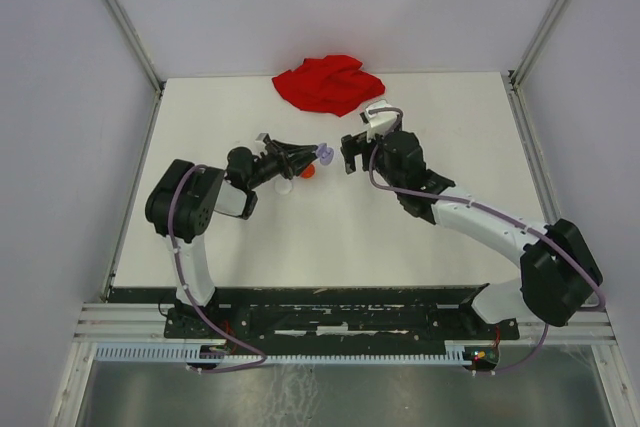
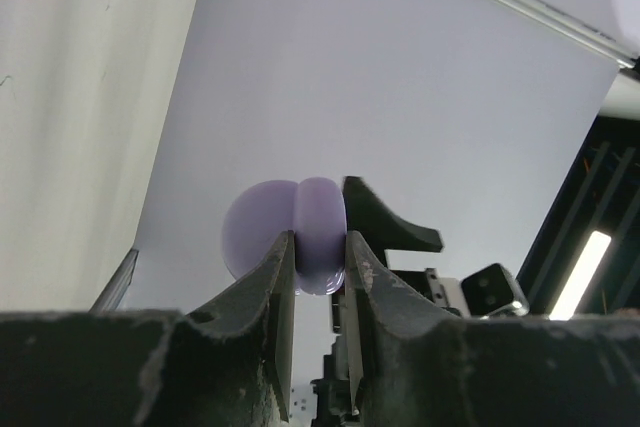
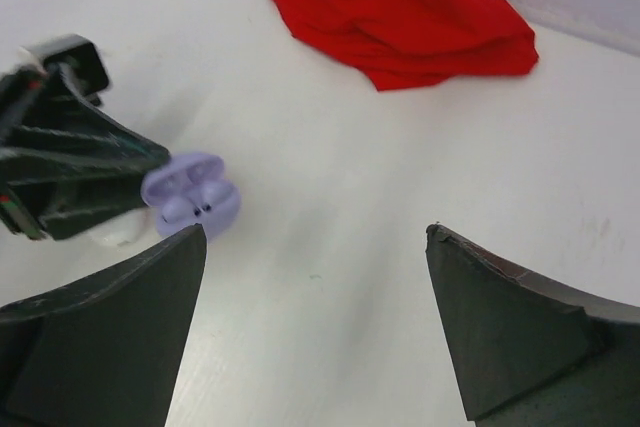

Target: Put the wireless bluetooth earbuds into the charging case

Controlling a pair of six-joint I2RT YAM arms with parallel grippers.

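Note:
The lavender charging case [image 1: 325,154] is held above the table with its lid up, and my left gripper is shut on it. Both lavender earbuds [image 3: 195,204] sit side by side inside the case in the right wrist view. My right gripper stands open to the right of the case, its fingers [image 3: 535,327] wide apart with nothing between them. In the left wrist view the case [image 2: 318,232] shows its closed outer side, so the earbuds are hidden there.
A crumpled red cloth [image 1: 328,84] lies at the back of the white table [image 1: 450,127]. Under the left gripper are an orange round object [image 1: 308,171] and a white round one [image 1: 284,186]. The table's front middle and right are clear.

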